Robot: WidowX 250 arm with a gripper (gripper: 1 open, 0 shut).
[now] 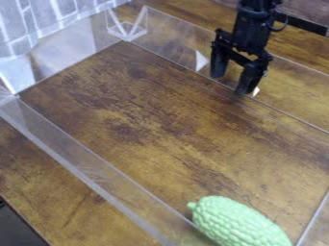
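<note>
My black gripper [234,77] hangs at the back of the clear-walled box, at the upper right of the camera view, with its two fingers apart and nothing visible between them. At the bottom right lies a green, bumpy object [238,223], shaped like a corn cob or gourd, well away from the gripper.
Clear plastic walls [90,173] border the wooden surface [141,125]. A white grid-patterned cloth or object [52,24] is at the top left. The middle of the floor is bare.
</note>
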